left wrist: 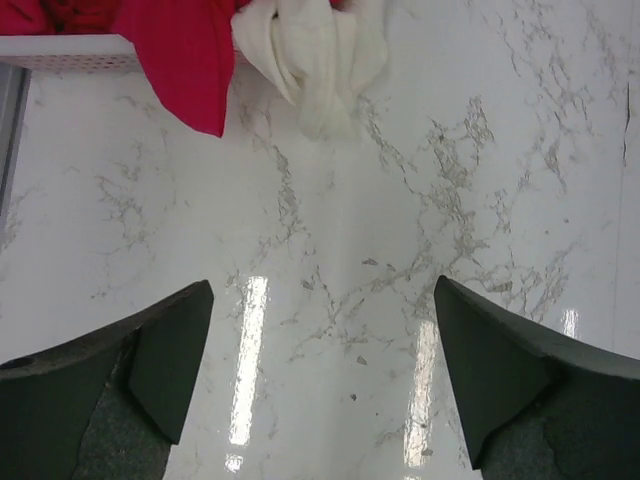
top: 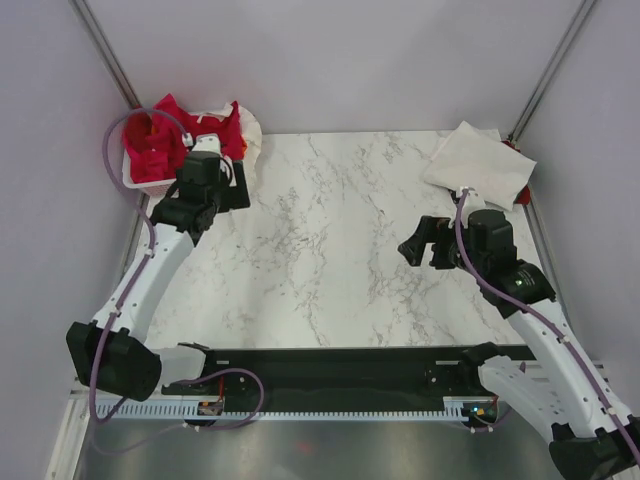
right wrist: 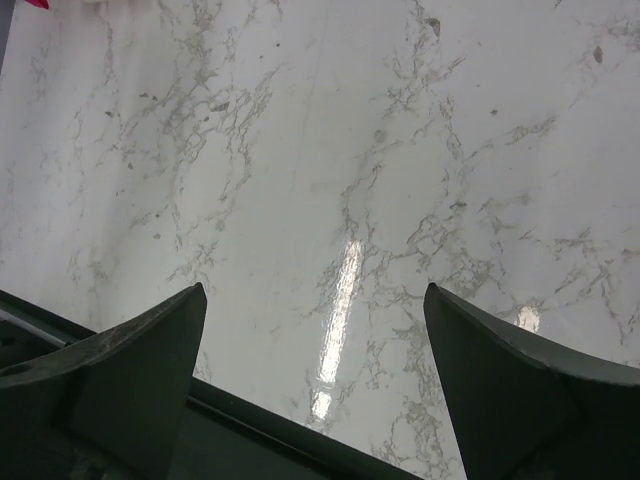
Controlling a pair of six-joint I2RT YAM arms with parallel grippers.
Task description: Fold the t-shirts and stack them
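A white basket (top: 145,185) at the back left is heaped with red shirts (top: 150,135) and a white shirt (top: 250,140); in the left wrist view a red shirt (left wrist: 185,70) and white cloth (left wrist: 320,60) drape over its side. My left gripper is open above bare table near the basket, nothing between its fingers. At the back right, a flat white shirt (top: 480,160) lies with red cloth peeking from beneath. My right gripper stands open over the right part of the table, nothing between its fingers.
The marble table (top: 320,230) is clear across its middle and front. Rails run along both sides, and a dark front edge shows in the top and right wrist views.
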